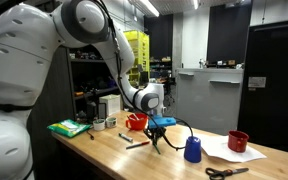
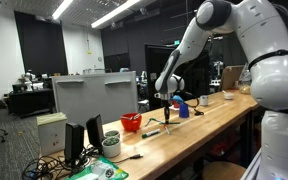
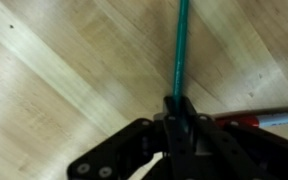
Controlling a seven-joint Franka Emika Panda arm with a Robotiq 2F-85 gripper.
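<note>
In the wrist view a thin dark green stick [image 3: 181, 45] runs from the top edge down into my gripper. The fingers are shut on its near end. Beneath it lies the bare wooden table, and a pen-like thing with a red part [image 3: 246, 121] lies to the right of the fingers, partly hidden by them. Exterior view 1 has my gripper [image 1: 155, 143] low over the middle of the table, with the stick hard to make out there.
A red pot [image 1: 136, 121] stands behind the gripper. To the right are a blue cup [image 1: 193, 150], a dark red mug [image 1: 238, 141] on white paper [image 1: 222, 150], and black scissors [image 1: 224, 174]. A green packet [image 1: 69, 128] lies at the left. The front middle of the table is clear.
</note>
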